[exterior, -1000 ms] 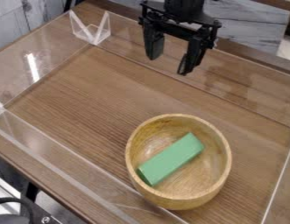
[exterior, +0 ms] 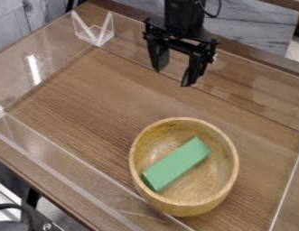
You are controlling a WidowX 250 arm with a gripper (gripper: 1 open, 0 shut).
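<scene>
The black gripper (exterior: 180, 65) hangs over the back middle of the wooden table, its fingers apart and pointing down, with nothing visible between them. Toward the front, a round tan bowl (exterior: 218, 172) holds a green rectangular block (exterior: 176, 164), lying at a diagonal. The gripper is well above and behind the bowl.
The wooden table (exterior: 85, 108) is clear at the middle and left. A clear plastic piece (exterior: 94, 27) is at the back left. A greyish marbled surface runs along the back, and black cable shows at the lower left corner.
Over the last second the gripper has shifted slightly about the back of the table, its body looking a little narrower now. The bowl and green block have not moved.
</scene>
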